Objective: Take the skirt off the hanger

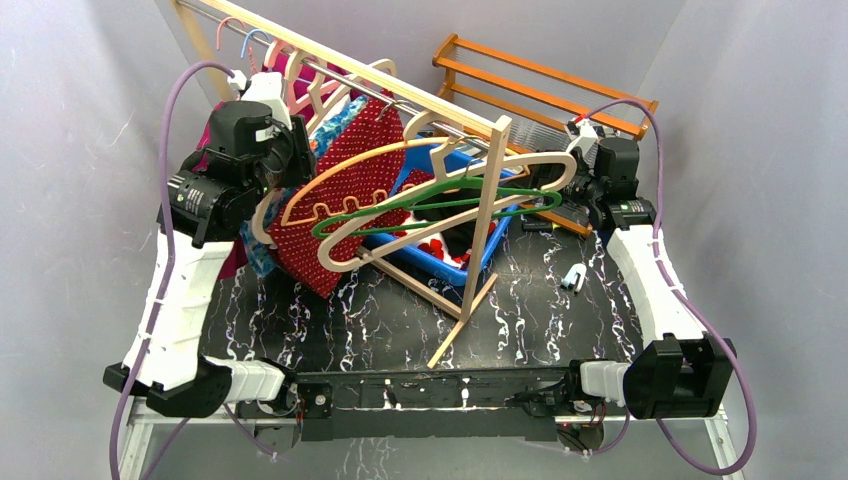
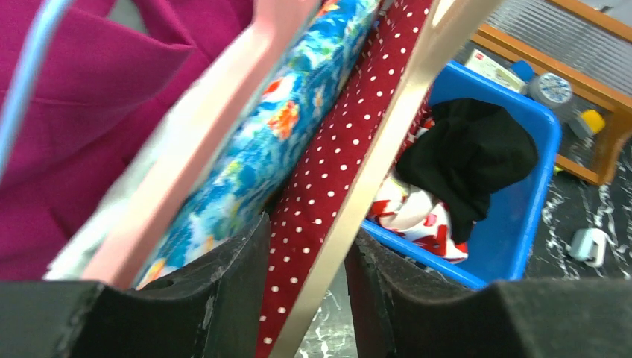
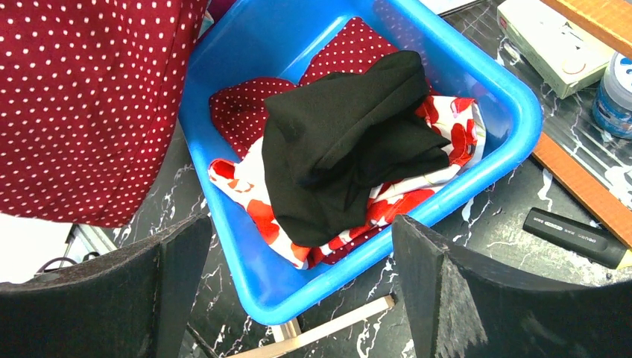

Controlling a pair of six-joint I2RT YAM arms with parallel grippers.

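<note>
A dark red skirt with white dots [image 1: 345, 190] hangs on the rack from a pale hanger; its dotted cloth [image 2: 335, 142] also fills the middle of the left wrist view. My left gripper is shut on the hanger's pale arm [image 2: 365, 175] and the skirt's edge beside it, between the black fingers. From above, the left gripper hides part of this grip. On the far right, my right gripper stands open above the blue basket [image 3: 246, 280], empty between its fingers; the skirt [image 3: 89, 112] hangs to its left.
Black cloth [image 3: 343, 149] and red-white cloth lie in the basket. Empty cream and green hangers [image 1: 330, 232] hang at the rack's near end, by its upright post [image 1: 485, 220]. Floral blue cloth [image 2: 298, 104] and magenta cloth [image 2: 82, 112] hang close behind the skirt.
</note>
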